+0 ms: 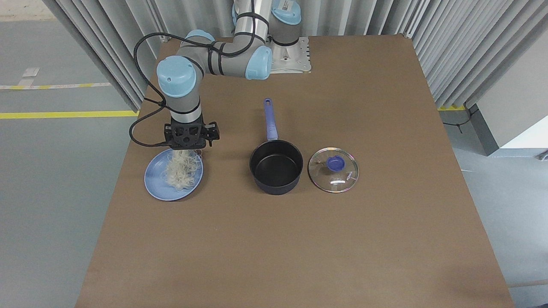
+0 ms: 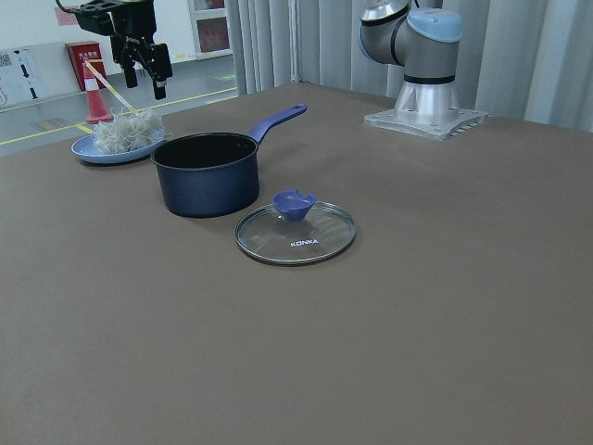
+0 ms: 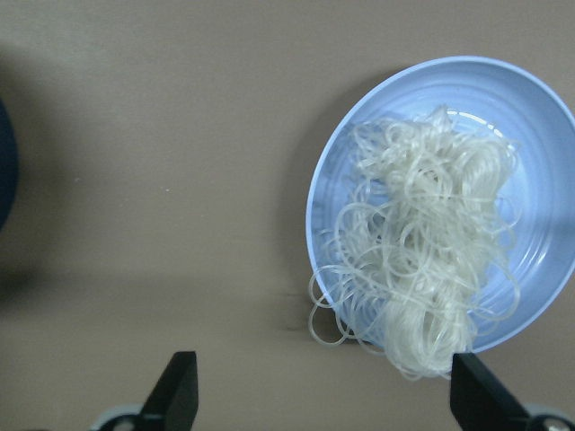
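Note:
A blue plate (image 1: 159,182) holds a pile of pale dry noodles (image 3: 422,233), some strands hanging over its rim. My gripper is open above the plate, empty between its widely spaced fingers; in the left view it hangs over the noodles. To the plate's right in the front view stands a dark saucepan (image 1: 276,169) with a purple-blue handle pointing toward the back. A glass lid (image 1: 334,179) with a blue knob lies flat beside the pan.
The brown table (image 1: 287,241) is clear across its front half and right side. The arm's base (image 2: 426,120) sits at the back edge.

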